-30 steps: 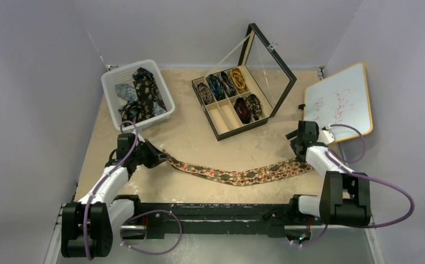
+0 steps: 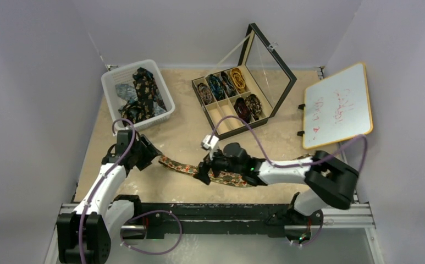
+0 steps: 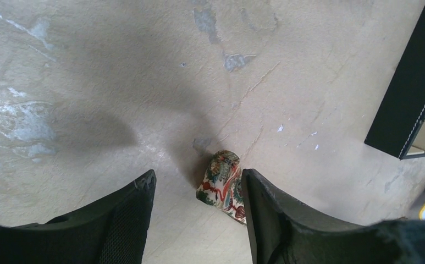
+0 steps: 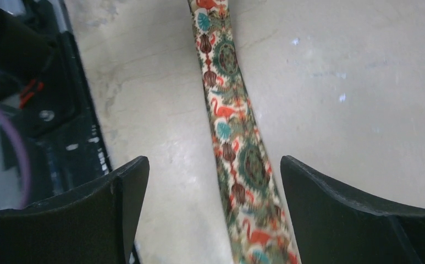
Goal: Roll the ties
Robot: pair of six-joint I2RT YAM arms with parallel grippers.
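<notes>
A long patterned tie in red, green and cream lies stretched across the front of the table. Its narrow left end shows between the parted fingers of my left gripper, nearer the right finger; the end looks folded over and not pinched. My right gripper is open above the middle of the tie, which runs along the gap between its fingers. In the top view the right arm covers part of the tie.
A white basket with dark ties stands at the back left. Behind the tie is a divided box with rolled ties, its glass lid raised. To the right leans a whiteboard. Bare table lies between basket and box.
My right gripper has left the tie's right end and swung left over its middle. The left gripper has opened and backed slightly left from the tie's narrow end.
</notes>
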